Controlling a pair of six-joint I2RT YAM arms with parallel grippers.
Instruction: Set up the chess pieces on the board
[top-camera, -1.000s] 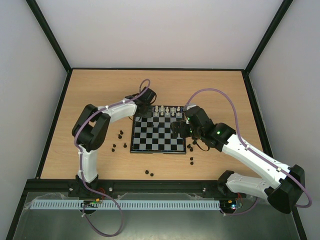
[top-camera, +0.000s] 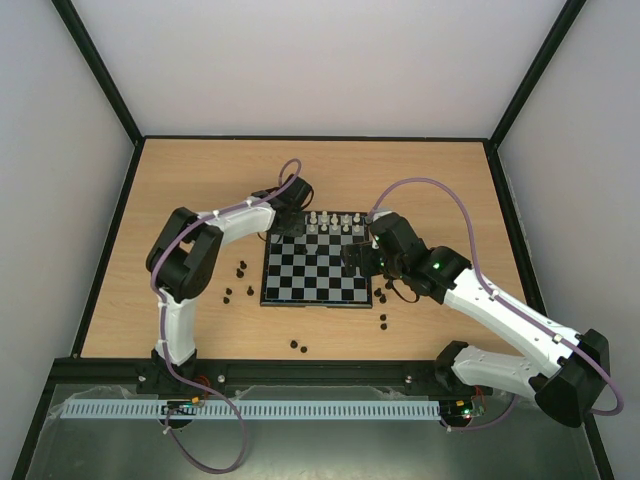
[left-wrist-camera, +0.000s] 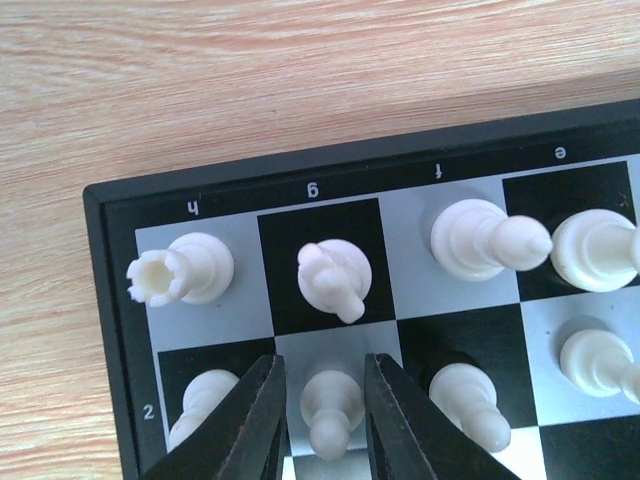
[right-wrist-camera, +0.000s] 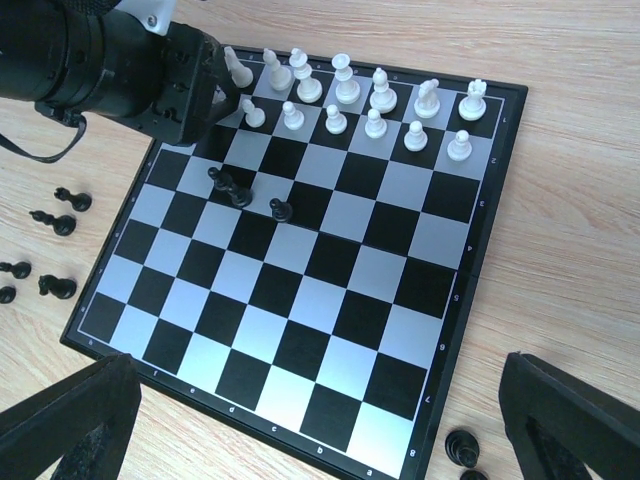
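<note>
A white pawn (left-wrist-camera: 331, 412) stands on the g2 square between the fingers of my left gripper, which is slightly open. A narrow gap shows on its left; on its right I cannot tell if a finger touches it. Behind it are the white rook (left-wrist-camera: 190, 268), knight (left-wrist-camera: 336, 277) and bishop (left-wrist-camera: 485, 240) on the h, g and f squares. In the right wrist view, white pieces line two rows at the far edge of the chessboard (right-wrist-camera: 455, 365). My right gripper is wide open and empty above the board.
Two black pieces, one being a small pawn (right-wrist-camera: 281, 210), stand mid-board near the left arm (right-wrist-camera: 130, 75). Loose black pieces lie beside the board, among them one (right-wrist-camera: 462, 447) at its right and one (top-camera: 294, 344) near the table's front. The board's near half is bare.
The right arm looks still.
</note>
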